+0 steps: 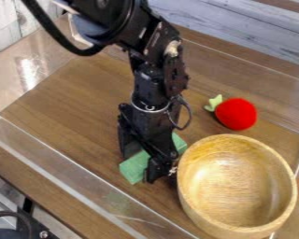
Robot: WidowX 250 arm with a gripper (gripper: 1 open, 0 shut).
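My black gripper (147, 159) is lowered over a green object (137, 168) on the wooden table, open, with its fingers around or just over that object; the exact contact is hidden by the gripper body. Right beside it on the right sits a pale wooden bowl (235, 187). A red tomato-like item (235, 113) with a green top lies behind the bowl.
The table (71, 117) is clear to the left and behind the arm. A clear edge strip runs along the front left, with metal parts beyond it. A pale planked wall stands at the back.
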